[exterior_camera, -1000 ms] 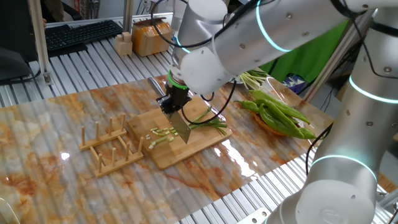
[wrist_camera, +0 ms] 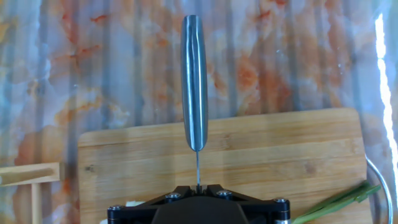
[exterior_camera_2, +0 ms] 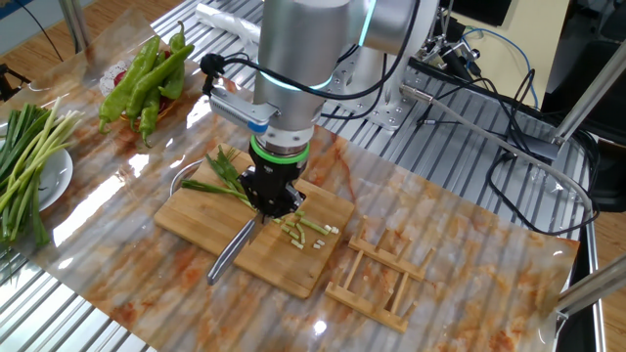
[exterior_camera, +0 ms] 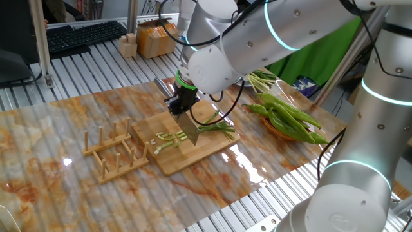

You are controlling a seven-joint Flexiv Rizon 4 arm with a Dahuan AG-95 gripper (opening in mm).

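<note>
A knife with a steel handle (wrist_camera: 195,81) and a broad flat blade (exterior_camera: 189,131) is clamped in my gripper, which is shut on it where handle and blade meet. Seen from exterior view 1, the blade points down over the wooden cutting board (exterior_camera: 168,166), among green stalks. Cut pale-green pieces (exterior_camera: 168,138) lie on one side of the blade, and longer uncut green stalks (exterior_camera: 222,129) on the other. Whether the blade's edge touches the board cannot be told. In exterior view 2 the handle (exterior_camera_2: 231,256) sticks out beyond my gripper (exterior_camera_2: 258,217).
A wooden peg rack (exterior_camera: 114,158) stands close beside the board. Long green peppers (exterior_camera: 286,119) fill a basket on the other side. A white plate (exterior_camera_2: 56,178) bears more green stalks (exterior_camera_2: 29,161). The marbled table surface (exterior_camera_2: 469,264) beyond the rack is clear.
The arm and the knife have shifted only slightly, the blade sitting a little higher than about a second ago. Board, cut pieces and rack look unmoved.
</note>
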